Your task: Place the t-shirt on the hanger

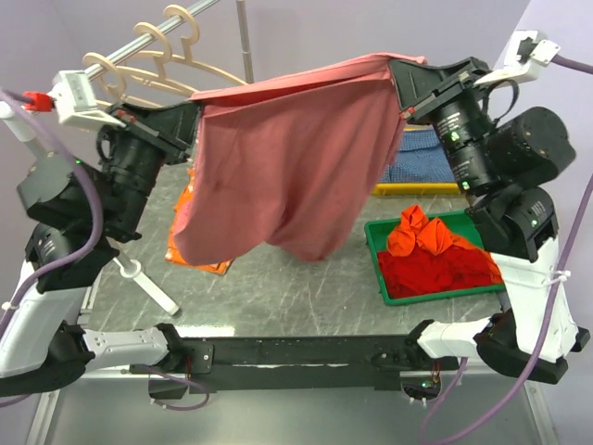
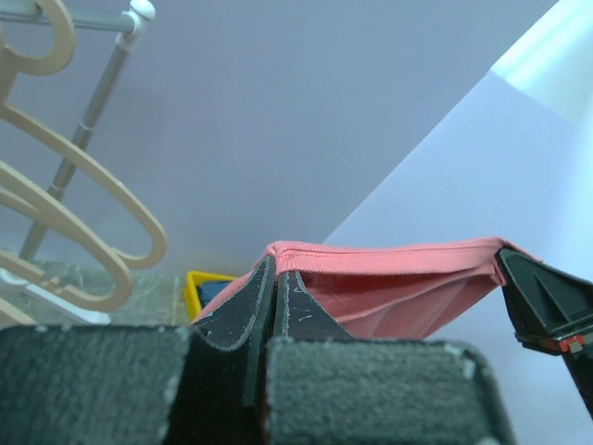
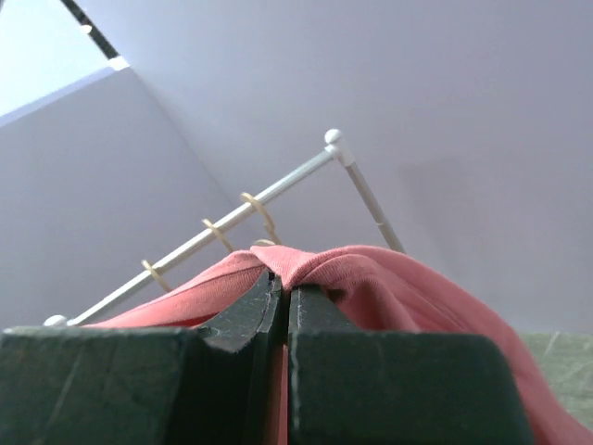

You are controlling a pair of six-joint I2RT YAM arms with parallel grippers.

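A pink t-shirt (image 1: 287, 167) hangs stretched between both grippers, high above the table. My left gripper is shut on one end of its upper edge, with the cloth running off to the right in the left wrist view. The other end is pinched by my right gripper, also shut, and fabric drapes down on both sides of its fingers. Cream hangers (image 1: 157, 69) hang from a metal rail (image 1: 148, 37) at the back left; the left arm and shirt hide part of them.
An orange cloth (image 1: 185, 222) lies on the table behind the shirt. To the right stand a green tray (image 1: 445, 296) of red and orange clothes and a yellow tray (image 1: 417, 189) with a blue folded cloth. The table's front middle (image 1: 306, 306) is bare.
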